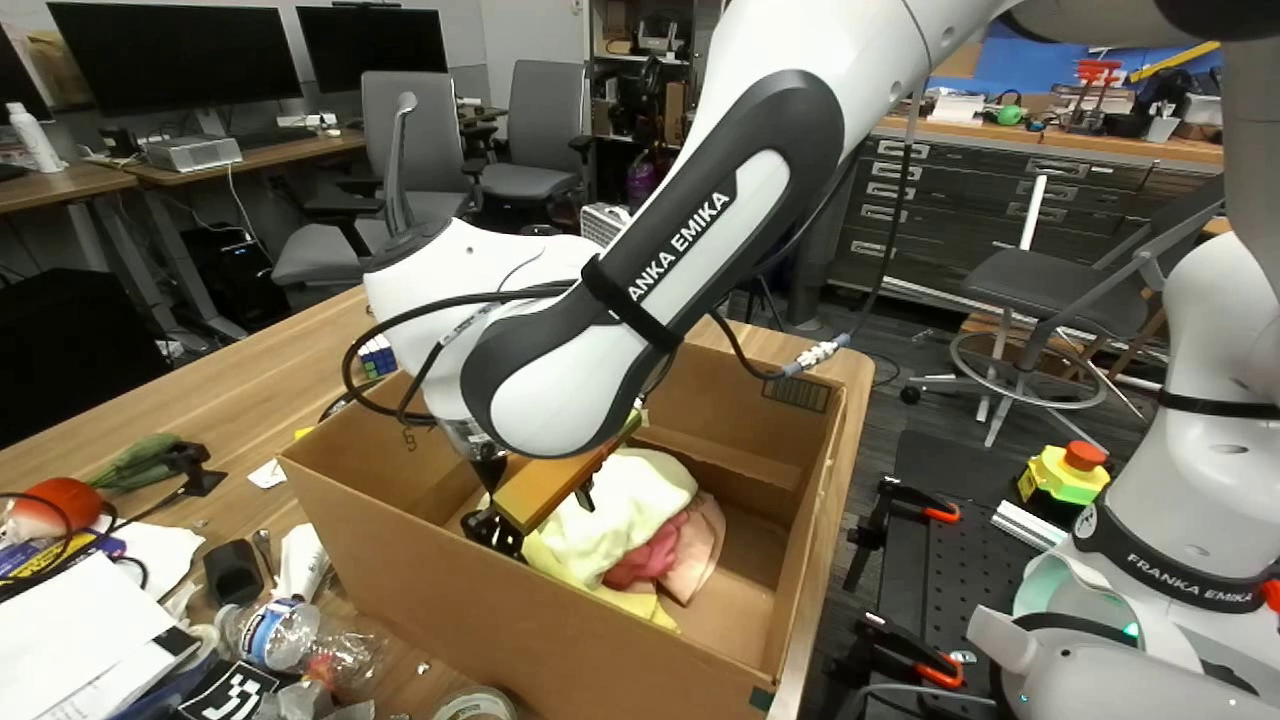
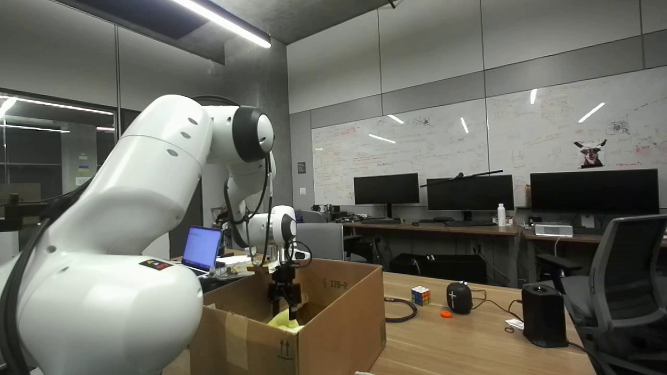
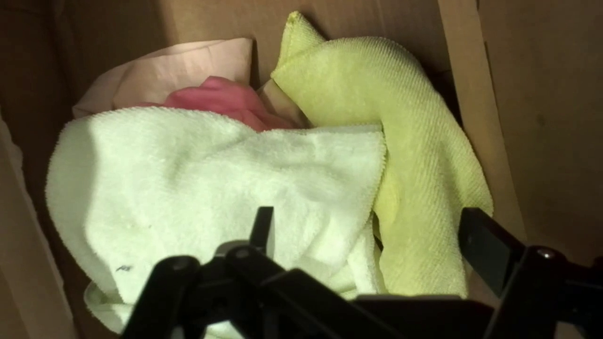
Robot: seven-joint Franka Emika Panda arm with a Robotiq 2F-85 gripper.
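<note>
Inside a cardboard box (image 1: pixel 576 636) lies a heap of cloths. A pale, whitish-green towel (image 3: pixel 186 181) covers the left and middle of the heap in the wrist view. Right of it curves a yellow-green cloth (image 3: pixel 418 152), close to a box flap. Pink cloth (image 3: pixel 220 101) and peach cloth (image 3: pixel 169 73) show behind the pale towel. My gripper is down inside the box with its fingers wide apart, one over the pale towel and the other by the yellow-green cloth's right edge. Whether the fingertips touch the cloths, I cannot tell.
The box walls rise close around my gripper. Bare box floor (image 1: pixel 746 600) shows to the right of the cloths in exterior view 1. On the table outside are a Rubik's cube (image 2: pixel 420 296), a black speaker (image 2: pixel 459 297) and a plastic bottle (image 1: pixel 282 634).
</note>
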